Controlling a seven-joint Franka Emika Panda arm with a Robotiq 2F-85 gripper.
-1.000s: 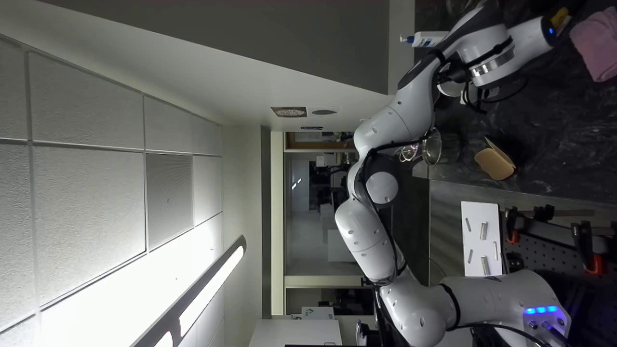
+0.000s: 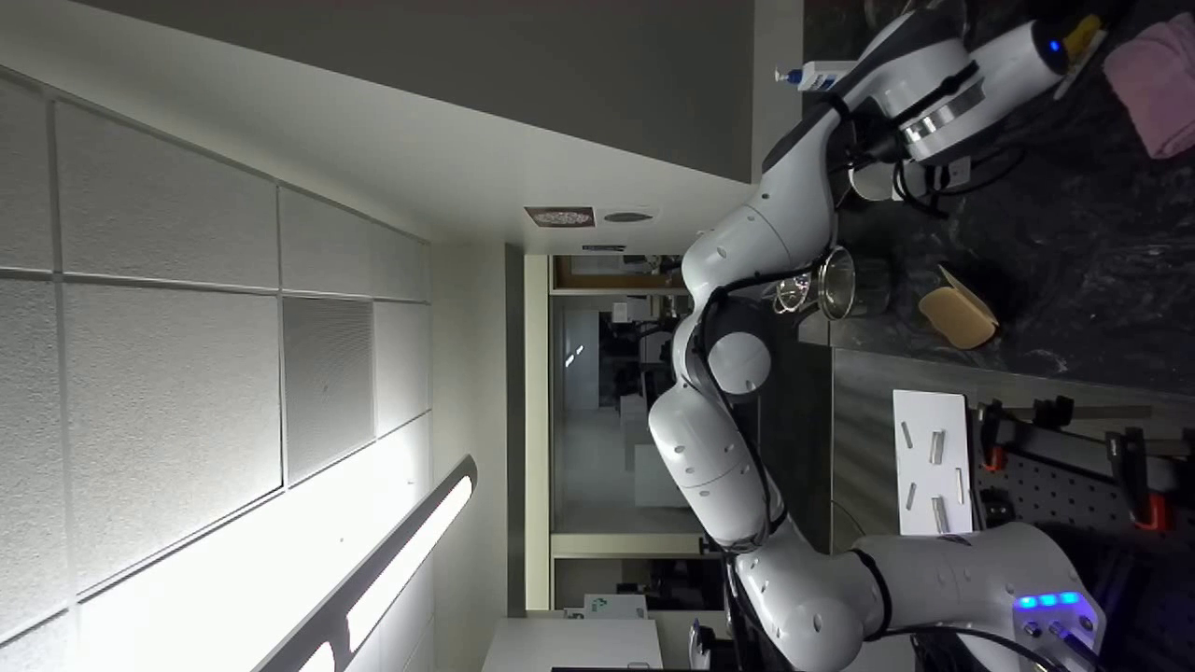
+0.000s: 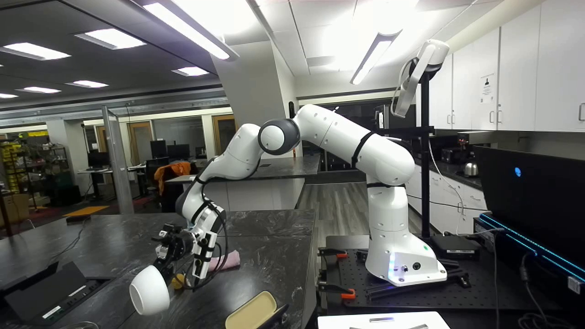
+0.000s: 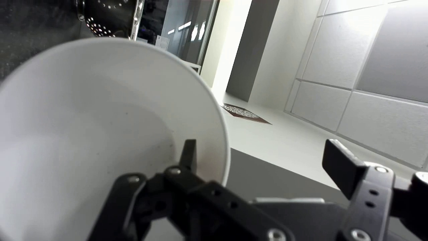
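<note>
A white bowl fills the left half of the wrist view, its hollow facing the camera. My gripper has its fingers wide apart. One finger reaches over the bowl's inside, while the other finger stands well outside the rim. The rim lies between them, nearer the first finger; contact cannot be made out. In exterior view 2 the bowl appears tilted, just below the gripper's end. The arm partly covers the bowl in exterior view 1.
On the dark table lie a pink cloth, a tan open container and a metal pot. A pump bottle stands by the arm. In exterior view 2, a yellow object sits near the gripper and a black device lies left.
The arm's wrist end has shifted slightly left and up in exterior view 1. The bowl's visible part differs little, and the other table objects stay where they were.
</note>
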